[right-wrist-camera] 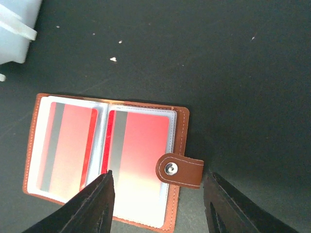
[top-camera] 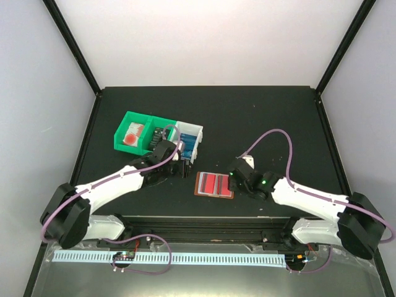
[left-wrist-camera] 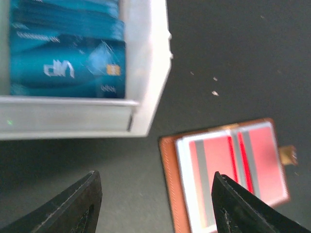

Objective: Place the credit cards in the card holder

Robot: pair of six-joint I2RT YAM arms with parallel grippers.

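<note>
The brown card holder lies open on the table, with red-and-white cards behind its clear pockets. Its snap tab sticks out at the right edge. My right gripper is open over that edge, its fingertips on either side of the tab and nothing held. Blue cards lie in the white tray. In front of that tray, left of the holder, my left gripper has its fingers apart with nothing between them.
A green two-part box adjoins the white tray at the back left; it contains a red-and-white card and dark cards. The back and right of the black table are otherwise clear.
</note>
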